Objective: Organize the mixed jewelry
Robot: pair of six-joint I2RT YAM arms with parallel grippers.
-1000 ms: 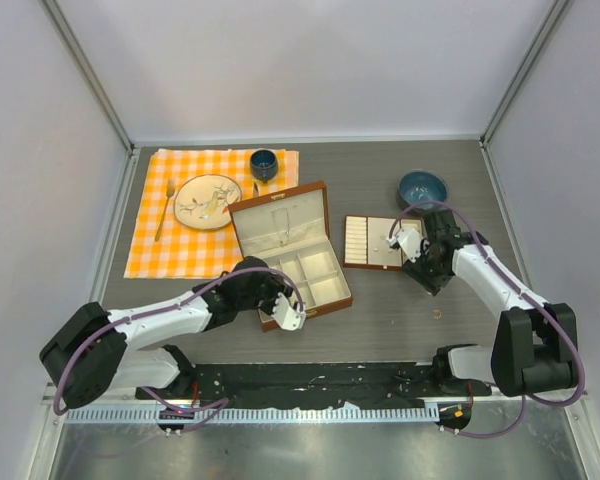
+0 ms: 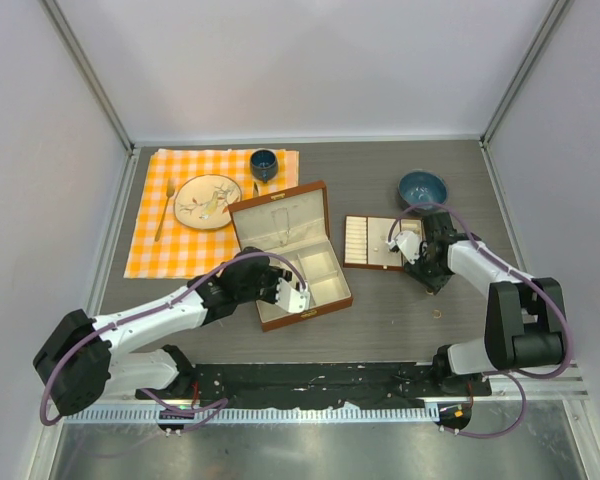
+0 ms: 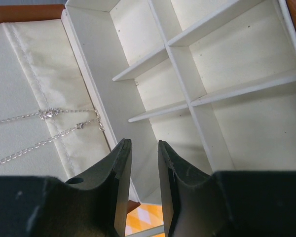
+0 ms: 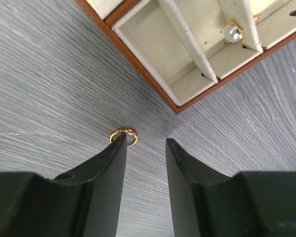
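Observation:
My left gripper is part open above the jewelry box (image 2: pixel 345 300), whose compartments show in the left wrist view. Silver chains (image 3: pixel 54 112) lie on the cream lid pad there. In the right wrist view my right gripper hangs open over the grey table, its left fingertip at a gold ring (image 4: pixel 123 131) lying beside the small wooden-edged tray (image 4: pixel 177 108). A pearl piece (image 4: pixel 233 32) sits in one compartment of that tray. A second small gold ring (image 2: pixel 437 314) lies nearer the table's front in the top view.
A blue bowl (image 2: pixel 422 185) stands behind the small tray. A plate (image 2: pixel 195 200), cutlery and a cup (image 2: pixel 263 164) are on the checked cloth at the back left. The table's front middle is clear.
The left arm has shifted slightly up over the box since about a second ago. The right arm has moved slightly toward the back left.

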